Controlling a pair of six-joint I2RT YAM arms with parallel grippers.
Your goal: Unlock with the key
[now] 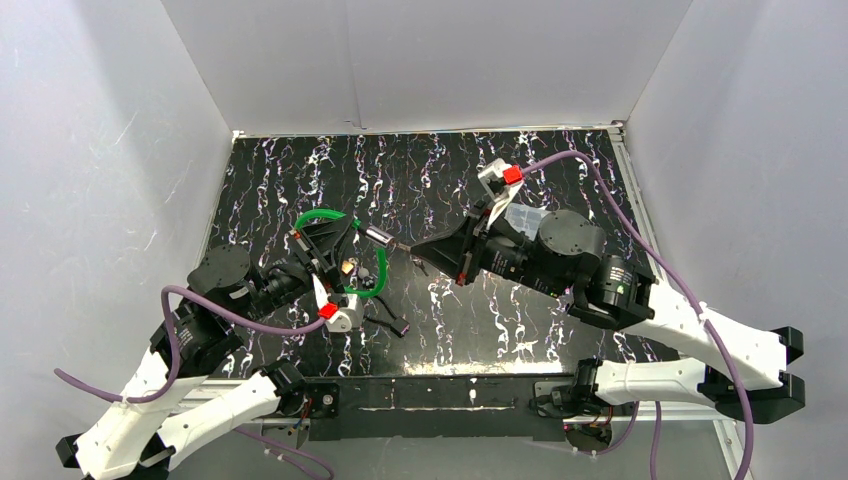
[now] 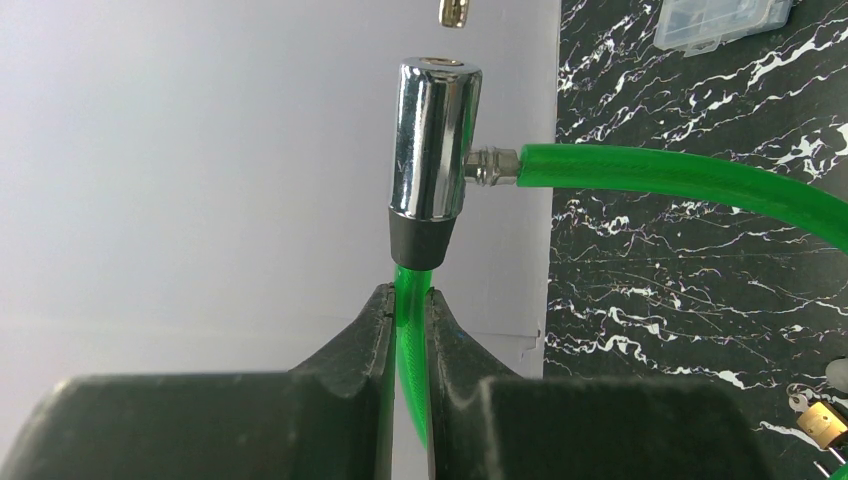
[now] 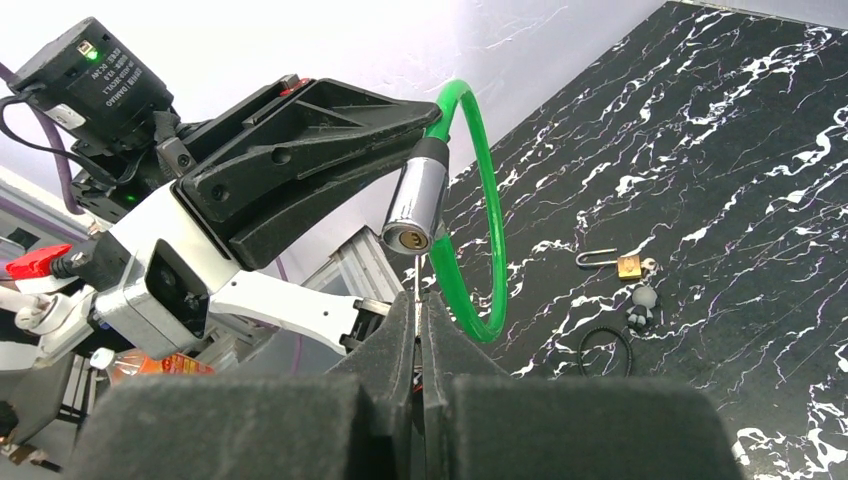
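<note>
A chrome cable lock [image 2: 435,140] with a black collar and a green cable [image 2: 680,178] is held up in the air. My left gripper is shut on the cable just behind the collar. From the right, my right gripper is shut on a slim key [image 3: 418,277] that points at the lock's keyhole face [image 3: 409,240]. In the left wrist view the key's round tip [image 2: 453,12] stands clear of the lock's end, a little to the right of its middle. The key's bow is hidden between the right fingers.
On the dark marbled table lie a brass padlock [image 3: 629,267] with its shackle, a small grey figure [image 3: 641,305] and a black cable [image 3: 606,335]. A clear plastic box [image 2: 722,20] stands farther off. Much of the table is bare.
</note>
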